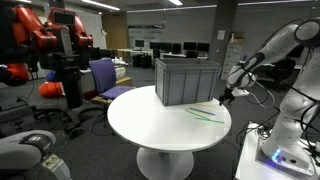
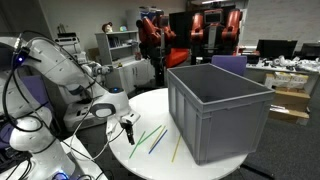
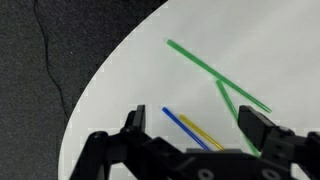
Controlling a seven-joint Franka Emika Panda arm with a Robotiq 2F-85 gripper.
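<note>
My gripper is open above the white round table, and nothing is between its fingers. In the wrist view, a blue stick and a yellow stick lie close together, their near parts hidden by the gripper. A green stick lies slantwise farther out, and a second green stick runs down toward the right finger. Exterior view 2 has the gripper over the table's edge, beside the nearer green stick; the blue stick and yellow stick are farther right.
A large grey open-topped box stands on the table, to the right of the sticks in exterior view 2. In exterior view 1, the table's left part is bare. A dark cable lies on the carpet.
</note>
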